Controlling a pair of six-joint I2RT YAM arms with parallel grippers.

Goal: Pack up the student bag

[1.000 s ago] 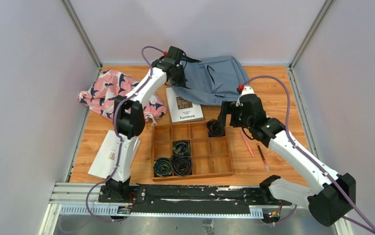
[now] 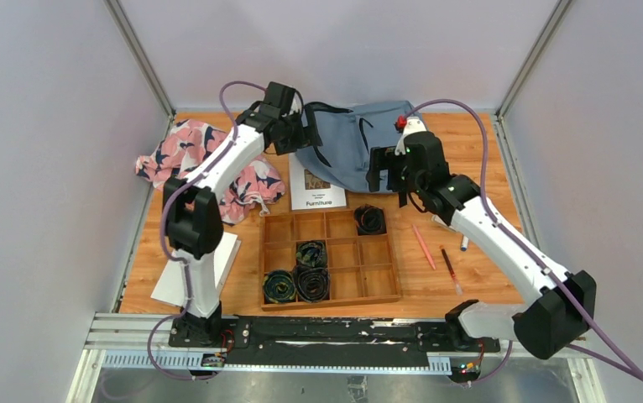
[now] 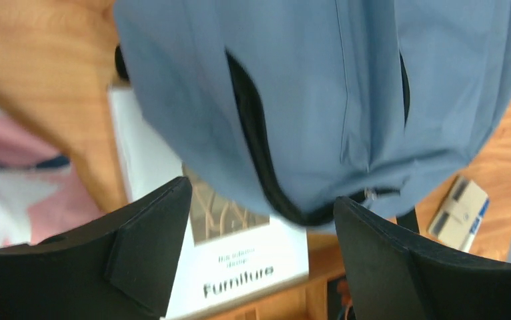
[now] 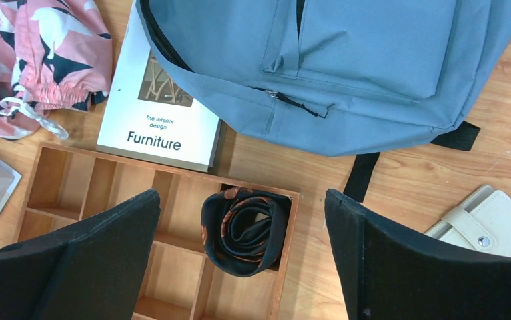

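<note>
A blue bag (image 2: pixel 352 143) with an open zip lies flat at the back centre. The Furniture book (image 2: pixel 316 195) is partly under its front edge. My left gripper (image 2: pixel 301 134) hangs over the bag's left part, open and empty; its wrist view (image 3: pixel 259 240) is blurred. My right gripper (image 2: pixel 381 164) is open above the bag's right part, and in the right wrist view a rolled dark tie (image 4: pixel 243 233) in the wooden organiser (image 4: pixel 173 173) shows between its fingers, below them.
Pink patterned fabric (image 2: pixel 184 155) lies left, white books (image 2: pixel 175 285) front left. More rolled ties (image 2: pixel 311 281) fill organiser compartments. Pens (image 2: pixel 423 248) and a cream wallet (image 4: pixel 479 220) lie on the right.
Over the last second my right arm moved back toward the bag; my left moved slightly left. The bag's front edge now sits further forward over the book.
</note>
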